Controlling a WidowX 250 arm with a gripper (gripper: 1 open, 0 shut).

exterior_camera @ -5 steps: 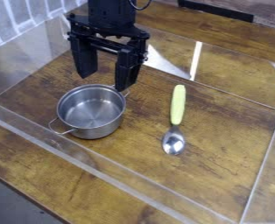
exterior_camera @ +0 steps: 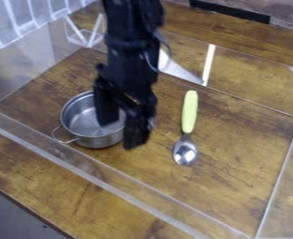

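My black gripper (exterior_camera: 119, 119) hangs over the small steel pot (exterior_camera: 78, 121), blurred, with its fingers apart and reaching down near the pot's inside and right rim. It hides much of the pot. A spoon with a pale yellow-green handle (exterior_camera: 189, 110) and steel bowl (exterior_camera: 184, 152) lies to the right of the pot on the wooden table.
The wooden table (exterior_camera: 236, 168) has free room right of and in front of the spoon. Clear plastic edges border the work area along the front left, the right and the back. A white slatted object (exterior_camera: 12, 19) stands at the back left.
My gripper has moved down and toward the camera, from behind and above the pot to low over it. The pot and spoon look unmoved.
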